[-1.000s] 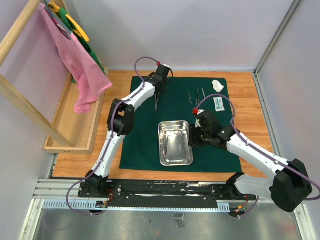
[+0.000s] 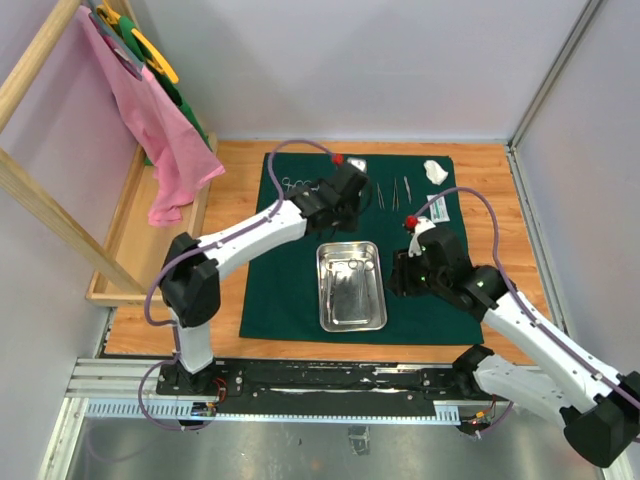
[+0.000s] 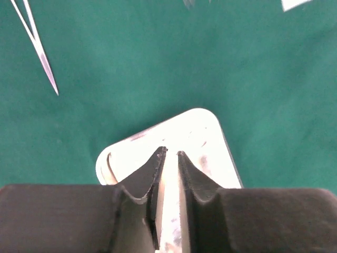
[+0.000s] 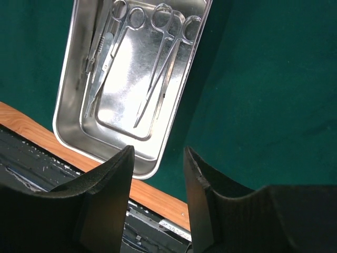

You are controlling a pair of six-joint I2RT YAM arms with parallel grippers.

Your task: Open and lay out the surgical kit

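Observation:
The steel tray (image 2: 350,310) sits on the green drape (image 2: 280,300), holding several scissor-like instruments (image 4: 158,74) and flat tools (image 4: 100,79). Other instruments (image 2: 395,195) are laid out on the drape's upper part, with a white packet (image 2: 438,208) at right. My left gripper is above the drape just beyond the tray's far end, pointing down at it, fingers slightly apart with nothing visible between. My right gripper hangs beside the tray's right side, open and empty.
A wooden rack (image 2: 40,205) with pink and green cloths stands at the left. A white crumpled item (image 2: 435,171) lies at the back right. The drape is bare right and left of the tray. Walls bound the back and sides.
My left arm has moved from the laid-out instruments at the back toward the right and forward, nearer the tray. My right gripper has shifted slightly rightward, away from the tray.

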